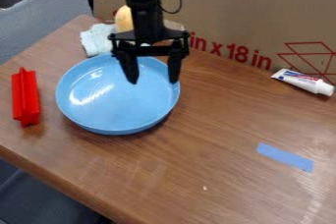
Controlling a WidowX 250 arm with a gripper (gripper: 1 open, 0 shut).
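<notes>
My black gripper [152, 74] hangs over the back part of a blue plate [108, 108], its two fingers spread apart with nothing visible between them. Behind it, a white cloth [97, 38] lies on the table, and a yellow object [124, 18] is partly hidden by the arm. A red object [27, 97] lies left of the plate. A toothpaste tube [304, 81] lies at the back right.
A cardboard box [243, 17] stands along the back of the wooden table [197, 179]. A strip of blue tape [285, 157] is stuck at the right. The right and front of the table are mostly clear.
</notes>
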